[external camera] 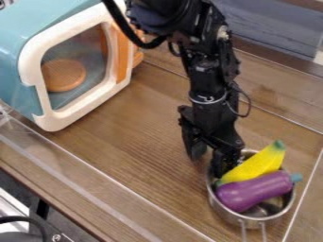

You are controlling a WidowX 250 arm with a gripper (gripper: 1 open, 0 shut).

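A steel pot (250, 216) with a handle at the bottom sits on the wooden counter at the lower right. In it lie a yellow toy banana (260, 163) and a purple toy eggplant (252, 191). My black gripper (209, 165) is down at the pot's upper-left rim, beside the banana. Its fingers are dark and partly hidden by the pot and toys; I cannot tell whether they touch either one.
A blue and white toy oven (38, 66) with an orange disc inside stands at the upper left. The wooden counter (127, 151) is clear in the middle. A grey board lies along the back.
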